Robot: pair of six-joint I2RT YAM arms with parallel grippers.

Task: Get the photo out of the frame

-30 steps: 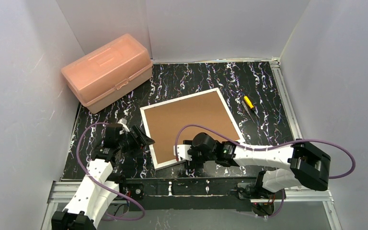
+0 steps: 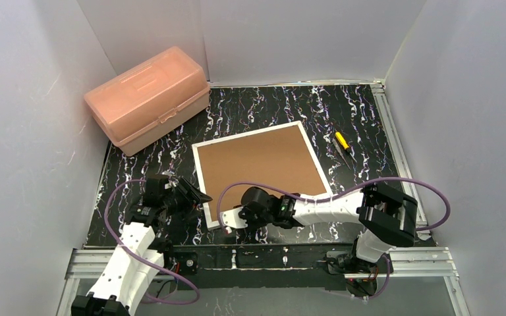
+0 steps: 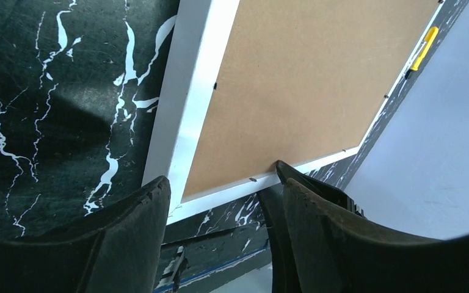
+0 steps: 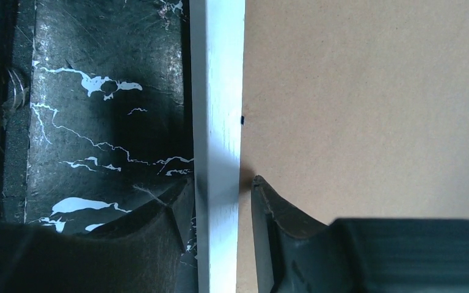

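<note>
A white picture frame (image 2: 309, 148) lies flat on the black marbled table, its brown backing board (image 2: 263, 158) facing up, with small dark tabs along the inner edge. My left gripper is open by the frame's near-left corner, above its left edge. My right gripper is open over the frame's near edge, the white rail (image 4: 217, 91) lying between its fingertips, one finger over the backing board and the other on the table side. Whether they touch the rail is unclear.
A pink toolbox (image 2: 145, 95) sits at the back left. A yellow screwdriver (image 2: 342, 140) and a slim dark tool (image 2: 337, 150) lie right of the frame. Purple cables loop over both arms. The table behind the frame is clear.
My right arm has moved left along the frame's near edge toward the near-left corner. My left gripper has shifted very slightly.
</note>
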